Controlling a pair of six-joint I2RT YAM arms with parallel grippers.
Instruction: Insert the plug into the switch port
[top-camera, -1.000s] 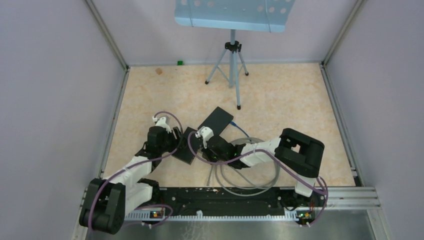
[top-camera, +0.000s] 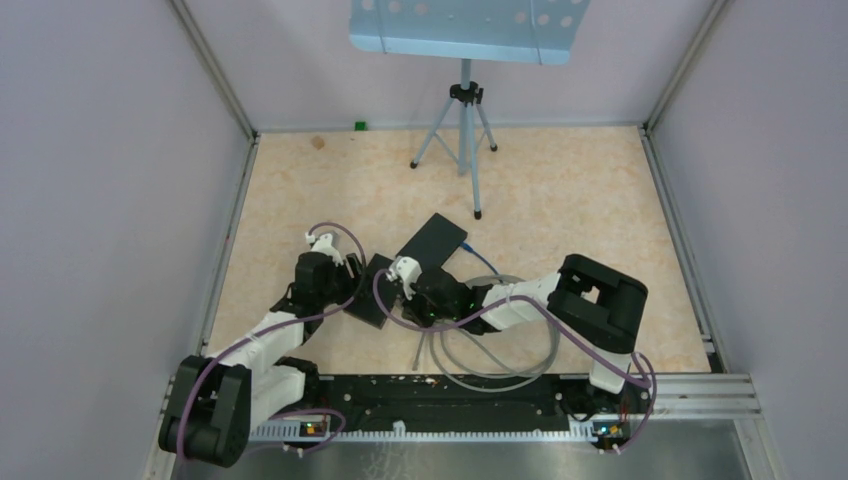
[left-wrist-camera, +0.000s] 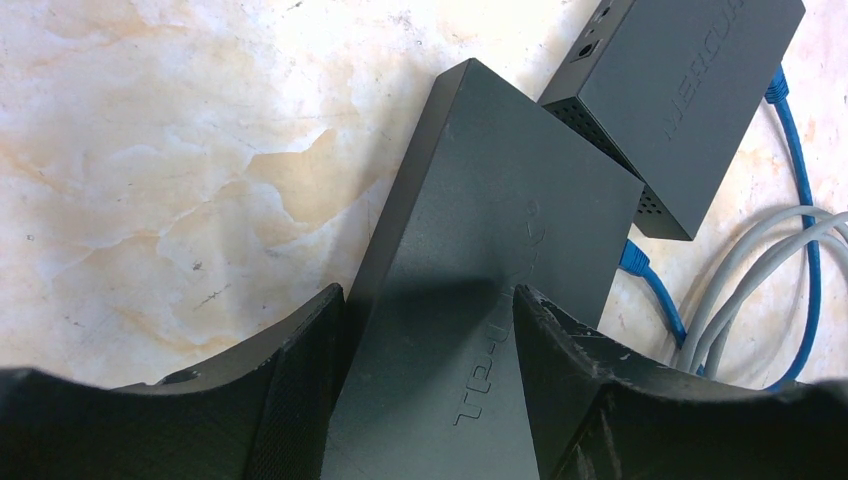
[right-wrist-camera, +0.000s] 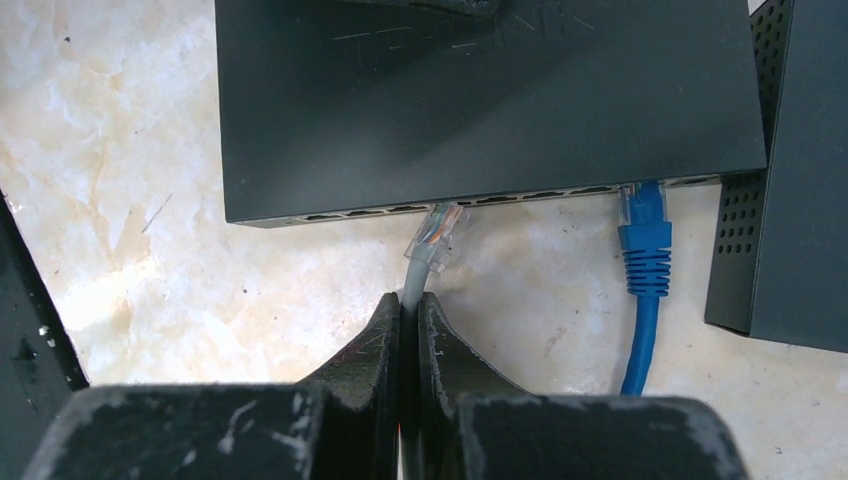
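Note:
In the right wrist view, my right gripper is shut on the grey cable just behind its clear plug (right-wrist-camera: 436, 232). The plug's tip meets the port row along the edge of the black switch (right-wrist-camera: 480, 110), near the middle. It leans somewhat to the right; how deep the tip sits cannot be told. My left gripper is shut on the switch, one finger along its side and the other over its top face. From above, the switch (top-camera: 366, 301) lies between the two arms, partly covered.
A blue cable's plug (right-wrist-camera: 645, 225) sits in another port to the right. The second black box (left-wrist-camera: 690, 100) adjoins the switch's corner. Loops of grey cable (top-camera: 553, 345) lie under the right arm. A tripod stand (top-camera: 466, 130) is at the back.
The right gripper has shifted very slightly left, towards the switch. The left arm looks unmoved, and the switch shows hardly any shift.

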